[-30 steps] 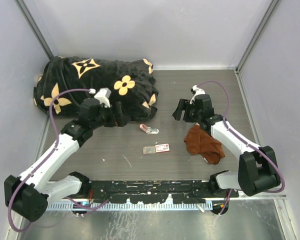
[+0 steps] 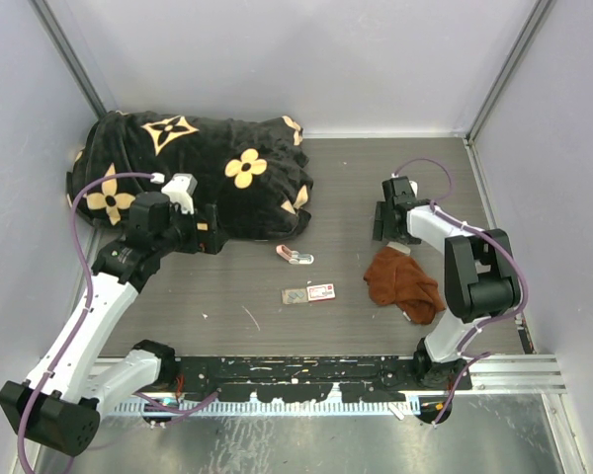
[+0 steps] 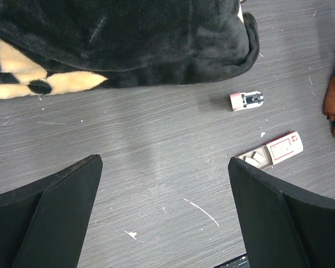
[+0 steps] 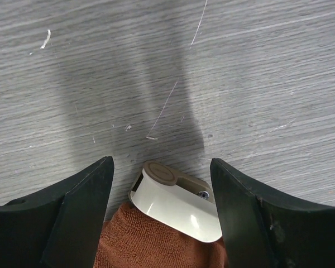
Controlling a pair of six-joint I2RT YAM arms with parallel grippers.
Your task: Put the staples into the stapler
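Note:
A small pink-and-white stapler [image 2: 295,255] lies unfolded on the tabletop, near the blanket's lower right corner. In front of it sits a staple box [image 2: 320,292]; small pale pieces [image 3: 257,157] show in its open half. My left gripper is open and empty, well left of both. At the right, my right gripper stands open above a white piece [image 4: 176,209] with a round brown pad, which rests at the edge of a brown cloth [image 4: 156,240]. This piece shows between the fingers; contact cannot be told.
A bulky black blanket [image 2: 208,178] with yellow flowers fills the back left. Bare table [image 2: 346,178] runs between the blanket and the right arm. Walls close in the left, back and right sides.
My right gripper has moved right from mid-table to over the white piece. The left gripper has drawn a little left. Both remain open.

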